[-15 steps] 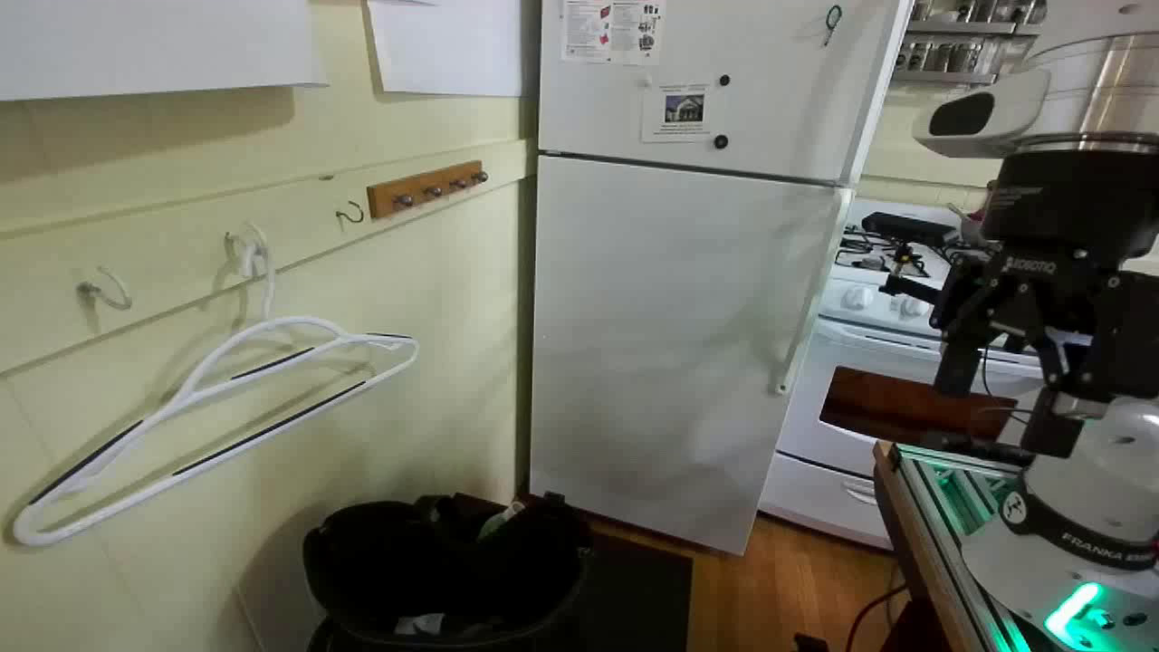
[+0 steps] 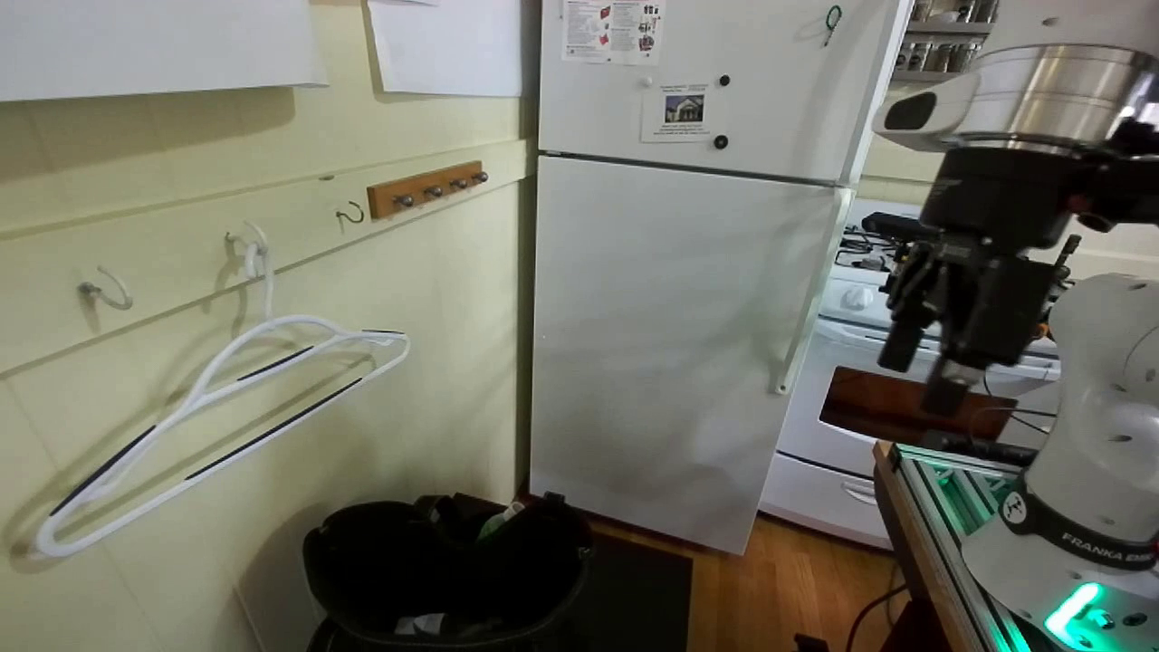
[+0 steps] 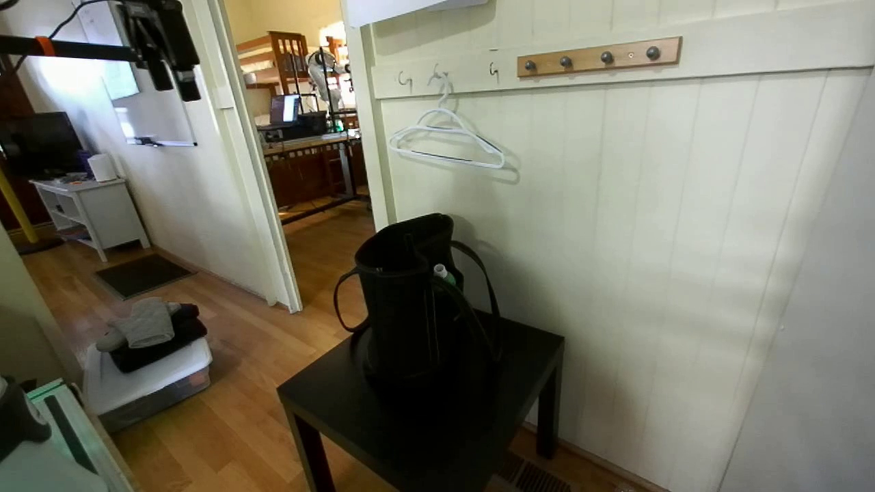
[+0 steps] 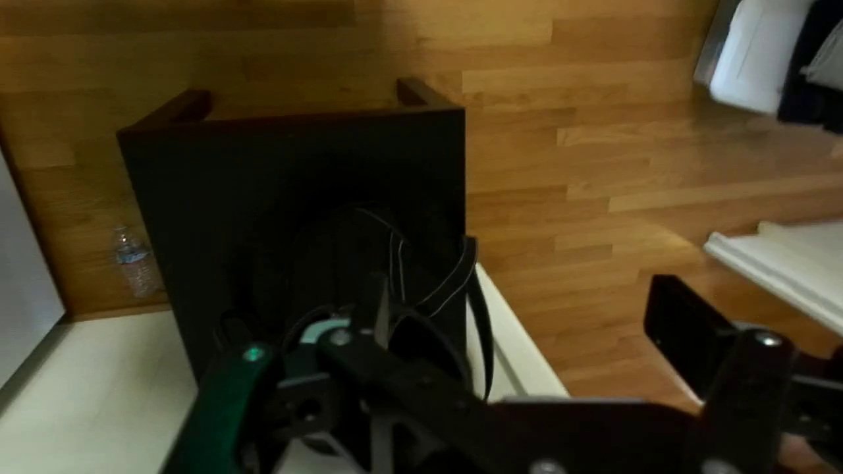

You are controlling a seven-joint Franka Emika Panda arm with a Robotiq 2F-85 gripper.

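A white hanger (image 2: 205, 393) with black strips hangs from a wall hook by its thin neck; exterior view 2 shows the hanger (image 3: 459, 160) above and behind a black bag. On the right of exterior view 1 my gripper (image 2: 924, 368) points downward, well apart from the hanger. Exterior view 2 catches the gripper (image 3: 176, 83) at its top left. From the wrist, the gripper is open, its fingers widely spread with nothing between them. The black bag (image 3: 402, 316) stands upright, open-topped, on a black table (image 3: 328, 393).
Two free hooks flank the hanger, and a wooden peg rack (image 2: 426, 189) is fixed farther along the wall. The fridge (image 2: 674, 326) stands beyond. A plastic bottle (image 4: 135, 264) lies on the floor beside the table. Floor shows clear between table and storage box (image 3: 156, 389).
My gripper has moved left and slightly up in exterior view 1, and has turned. The hanger's lower bar has shifted slightly, its near end now a little farther right; it stays on its hook.
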